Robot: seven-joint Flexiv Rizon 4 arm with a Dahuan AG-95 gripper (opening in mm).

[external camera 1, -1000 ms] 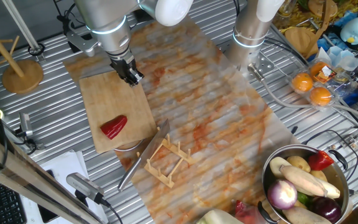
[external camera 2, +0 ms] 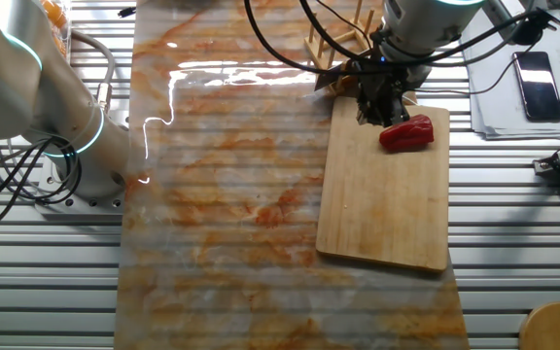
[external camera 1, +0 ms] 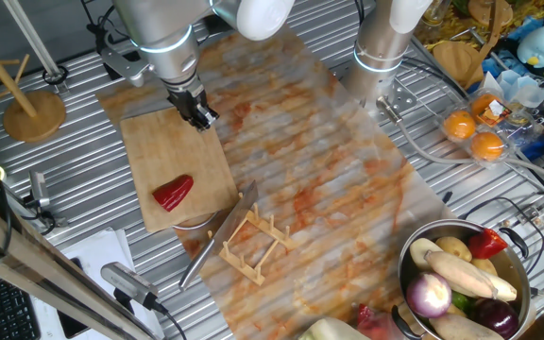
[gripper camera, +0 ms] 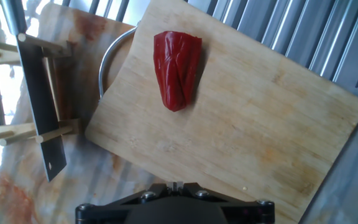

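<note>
A red pepper point(external camera 1: 173, 193) lies on the wooden cutting board point(external camera 1: 173, 151), close to one short end of it. In the wrist view the pepper point(gripper camera: 177, 68) is on its side near the upper edge of the board point(gripper camera: 260, 130). My gripper point(external camera 1: 208, 123) hangs high above the middle part of the board, near one long edge, clear of the pepper. Its fingertips point(gripper camera: 169, 185) meet at the bottom of the wrist view, with nothing visible between them. Beside the board a knife point(gripper camera: 37, 93) rests across a wooden peg rack point(external camera 1: 256, 247).
At the lower right of exterior view 1 stands a metal pot point(external camera 1: 406, 274) full of vegetables. My own arm's column point(external camera 1: 378, 61) rises at the back. The marble-patterned mat point(external camera 2: 231, 224) is largely bare between board and column. A phone point(external camera 2: 538, 86) lies beyond the board.
</note>
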